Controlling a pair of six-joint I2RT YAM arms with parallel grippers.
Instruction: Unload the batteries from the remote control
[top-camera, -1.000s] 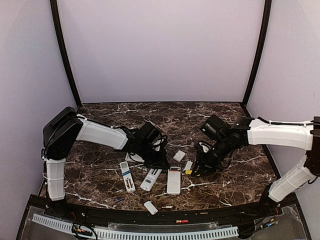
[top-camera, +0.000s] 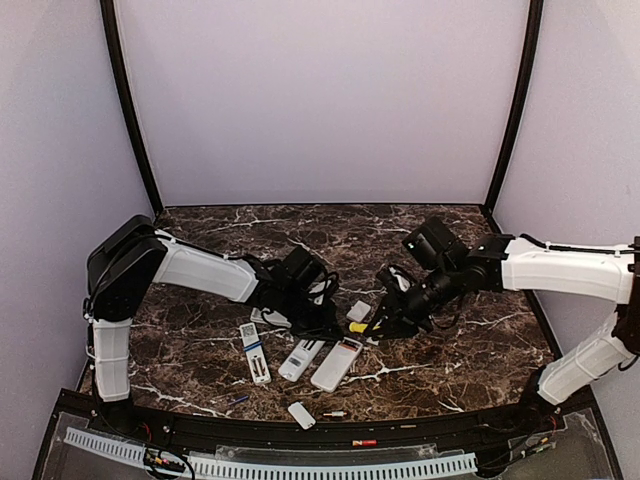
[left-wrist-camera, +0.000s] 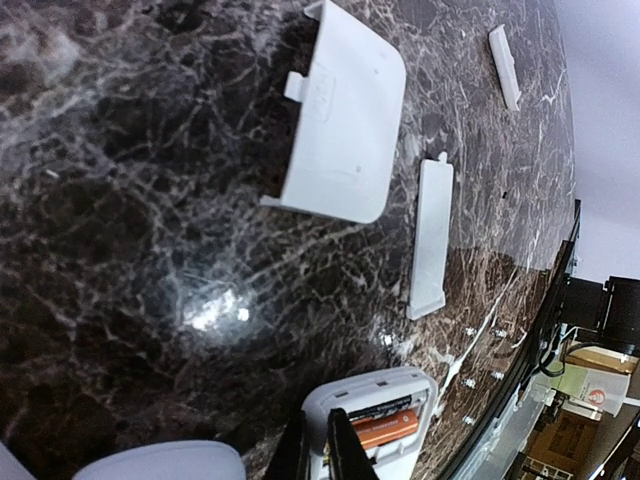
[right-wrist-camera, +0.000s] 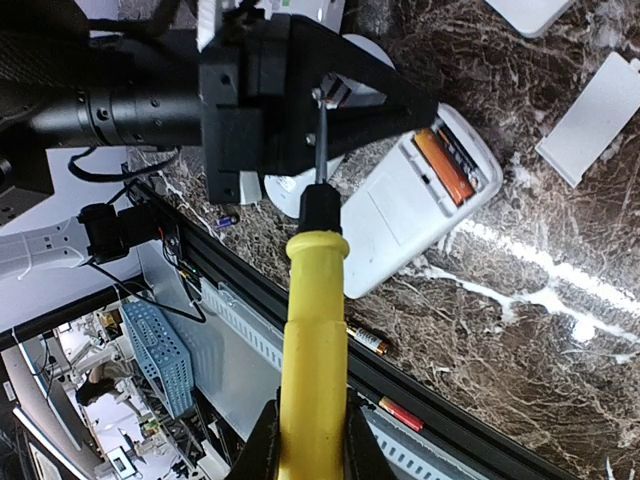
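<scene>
A white remote (top-camera: 335, 365) (right-wrist-camera: 395, 215) lies face down, its compartment holding an orange battery (right-wrist-camera: 441, 165) (left-wrist-camera: 385, 430) beside a black one. At its top end, in the left wrist view, are the tips of my shut left gripper (top-camera: 326, 330); whether they grip its rim I cannot tell. My right gripper (top-camera: 372, 330) is shut on a yellow-handled screwdriver (right-wrist-camera: 314, 340), whose tip points at the left gripper, left of the batteries.
Other remotes (top-camera: 254, 352) (top-camera: 300, 360) lie to the left, with loose covers (left-wrist-camera: 345, 120) (right-wrist-camera: 590, 118) behind and right. Loose batteries (right-wrist-camera: 370, 340) lie near the front rail. The back of the table is clear.
The right gripper with the screwdriver has moved left and up toward the left gripper. The remote has turned, its lower end swinging toward the left.
</scene>
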